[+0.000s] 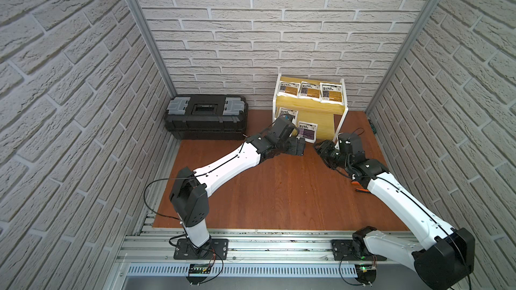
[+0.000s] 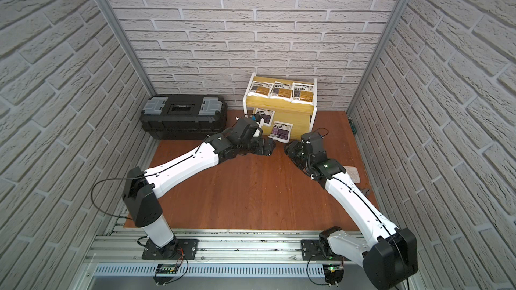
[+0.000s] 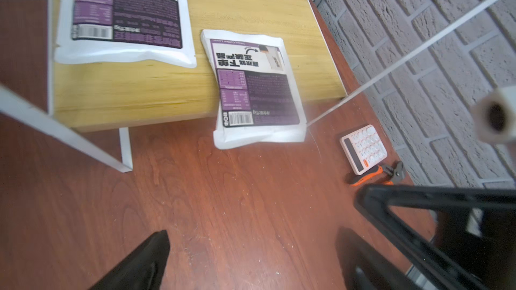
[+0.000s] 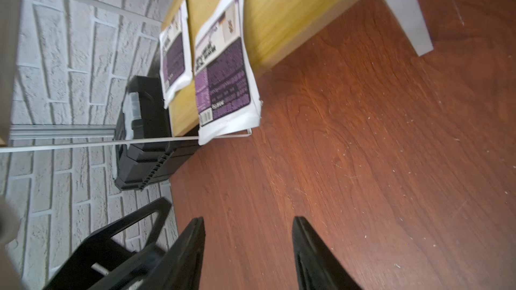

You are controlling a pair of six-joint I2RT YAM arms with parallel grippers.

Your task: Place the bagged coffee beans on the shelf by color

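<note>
On the lower board of the wooden shelf [image 3: 123,94], a purple-labelled coffee bag [image 3: 258,88] lies askew, its near end jutting past the front edge with nothing under it. A second purple bag [image 3: 126,16] lies left of it on the same board. Several yellow-labelled bags [image 1: 310,90] line the upper board. In front of the shelf, left of the overhanging bag, my left gripper [image 1: 298,146] stands open and apart from it. My right gripper is also open, to the bag's right, with only bare table showing between its fingers.
A white calculator [image 3: 363,148] and orange-handled pliers [image 3: 376,174] lie on the table's right side. A black toolbox [image 1: 205,117] sits at back left. The lower board is bare right of the jutting bag. White side rails flank the shelf.
</note>
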